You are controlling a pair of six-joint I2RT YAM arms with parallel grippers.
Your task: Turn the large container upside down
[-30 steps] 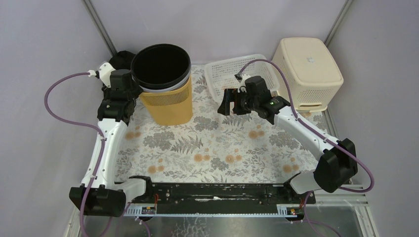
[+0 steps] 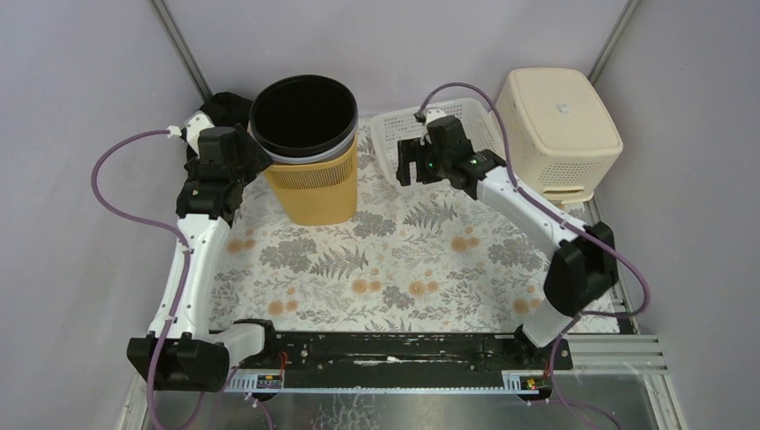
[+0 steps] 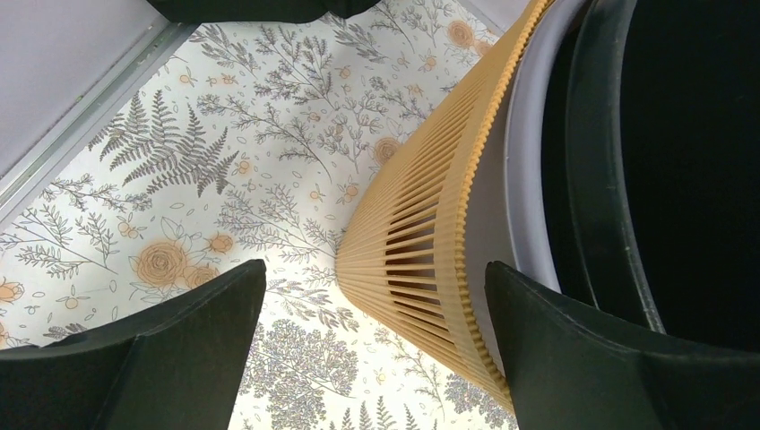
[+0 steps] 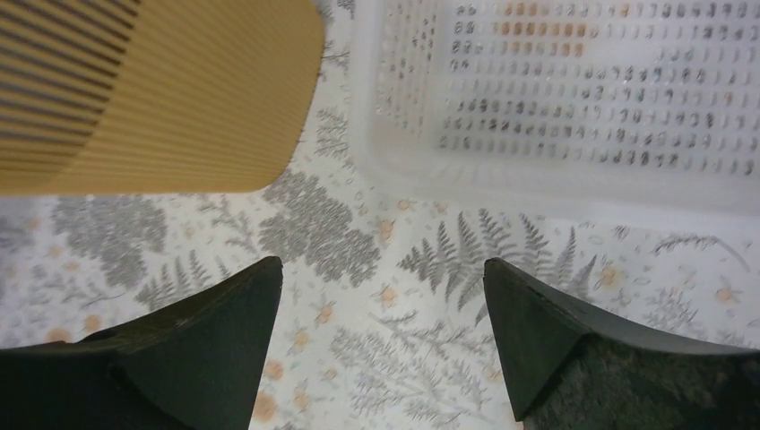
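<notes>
A tall nested stack stands at the back left: a yellow slatted basket (image 2: pixel 315 197) outside, a white rim inside it, and a black bin (image 2: pixel 303 116) innermost with its mouth up. My left gripper (image 2: pixel 260 159) is at the stack's left side. In the left wrist view its fingers are open, one finger (image 3: pixel 179 331) outside the yellow basket (image 3: pixel 421 242) and the other overlapping the inner side of its rim. My right gripper (image 2: pixel 406 163) hovers at the white basket's front left corner, apart from the stack, its fingers (image 4: pixel 556 331) spread with nothing between them.
A shallow white perforated basket (image 2: pixel 387 134) lies at the back middle. Right of it stands a cream lidded box (image 2: pixel 565 116). Something black (image 2: pixel 226 107) lies behind my left gripper. The flowered table (image 2: pixel 394 278) is clear across the front and middle.
The nested stack has shifted slightly right and back, and my left gripper has moved right with it. My right arm has swung left and back, toward the stack.
</notes>
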